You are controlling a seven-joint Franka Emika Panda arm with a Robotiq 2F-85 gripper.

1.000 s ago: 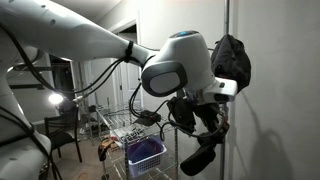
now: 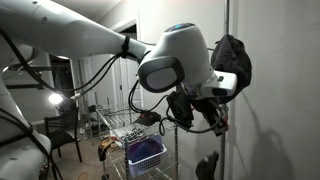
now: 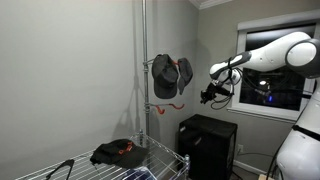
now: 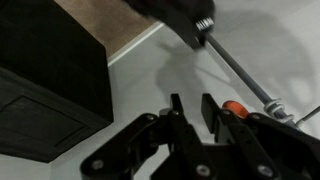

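Observation:
My gripper (image 2: 208, 120) is beside the pole, its fingers parted with nothing between them. Below it in exterior view 1, apart from the fingers, a dark soft item (image 2: 207, 166), perhaps a cap, is in the air at the lower edge. The wrist view shows a blurred dark shape (image 4: 188, 18) beyond the fingertips, likely the same item. In that view the gripper has a clear gap between its two tips. The pole (image 4: 240, 70) runs past on the right, with an orange hook (image 4: 236, 108) close to the fingers.
Dark caps or bags (image 3: 168, 76) hang high on the pole (image 3: 145, 60), above red-orange hooks (image 3: 160, 108). A wire rack (image 3: 160, 160) carries a dark cap (image 3: 120, 153). A black cabinet (image 3: 208, 150) stands by the wall. A basket (image 2: 147, 152) sits on the lower rack.
The dark item hung from my gripper about a second ago; now it is lower, turned more upright and separate from the fingers. The arm has barely moved.

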